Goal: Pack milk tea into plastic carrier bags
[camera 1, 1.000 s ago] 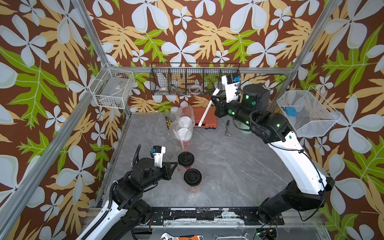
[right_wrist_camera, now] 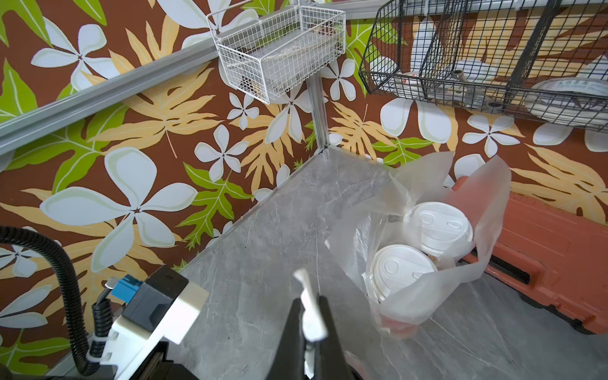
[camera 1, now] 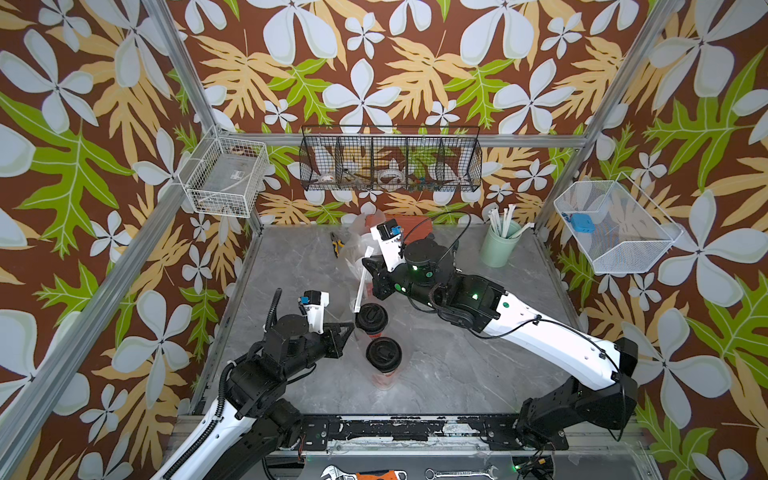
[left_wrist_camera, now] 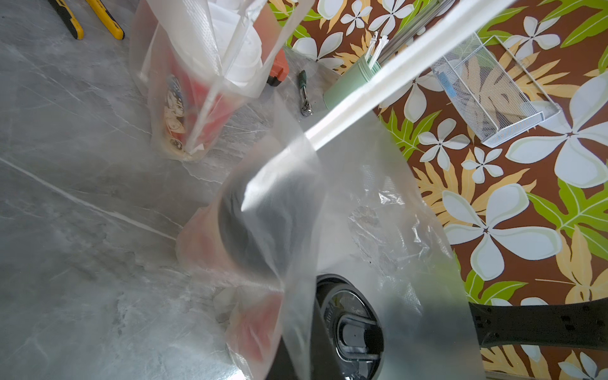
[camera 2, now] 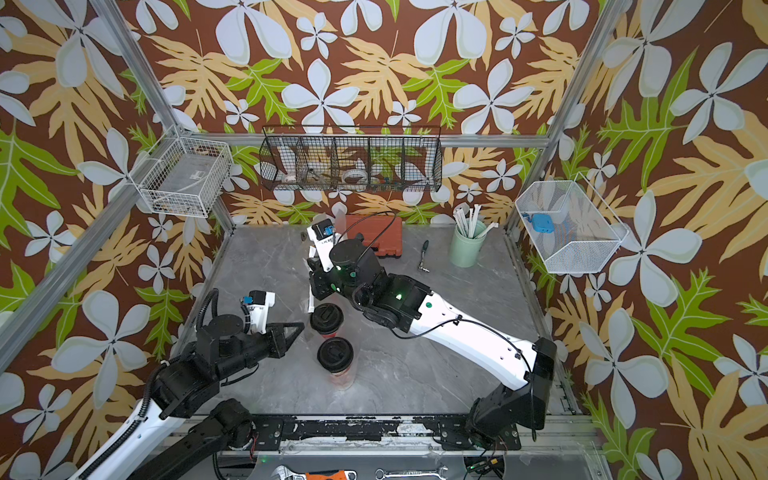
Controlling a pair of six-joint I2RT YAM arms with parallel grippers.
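Two cups with black lids, a rear cup (camera 1: 372, 317) and a front cup (camera 1: 384, 354), stand at mid-table. A clear plastic bag (left_wrist_camera: 392, 253) surrounds them. My left gripper, left of the cups, is shut on the bag's thin film. Above and behind the cups, my right gripper is shut on a wrapped white straw (left_wrist_camera: 380, 82). The straw slants down to the bag's mouth, its lower end over the rear lid and seen through film; I cannot tell whether it is inside. Another bag (right_wrist_camera: 471, 269) behind holds two white-lidded cups (right_wrist_camera: 405, 272).
A green holder (camera 1: 497, 248) with straws stands at the back right. A red toolbox (right_wrist_camera: 557, 253) lies by the back wall, and a small hand tool (camera 2: 424, 254) near it. Pliers (left_wrist_camera: 104, 19) lie behind left. The table's right side is clear beneath my right arm.
My right gripper has come left and forward with the straw, from the back toward the black-lidded cups. The straw now hangs steeply above the rear cup. My left arm has hardly moved.
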